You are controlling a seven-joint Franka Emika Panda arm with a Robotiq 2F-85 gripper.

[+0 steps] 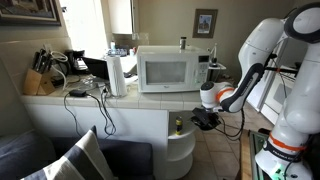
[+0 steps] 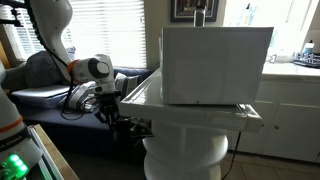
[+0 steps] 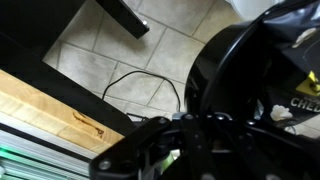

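Note:
My gripper is low in the wrist view, shut on a dark object (image 3: 228, 62) with a curved, glossy side. The object fills much of the upper right of that view, and its full shape cannot be made out. Printed lettering and pale, yellowish marks show on a black surface at the right edge. In exterior view 1 the gripper (image 1: 207, 121) hangs right of the white rounded shelf unit (image 1: 181, 146), over the tiled floor. From the other side, it (image 2: 104, 113) appears left of the counter end, the held object hard to tell from the dark background.
A small yellowish item (image 1: 179, 125) stands on an upper shelf of the unit. The white microwave (image 1: 175, 72) sits on the counter above. A thin black cable (image 3: 145, 73) crosses the floor tiles. The wooden-topped edge (image 3: 60, 112) of a table lies left in the wrist view.

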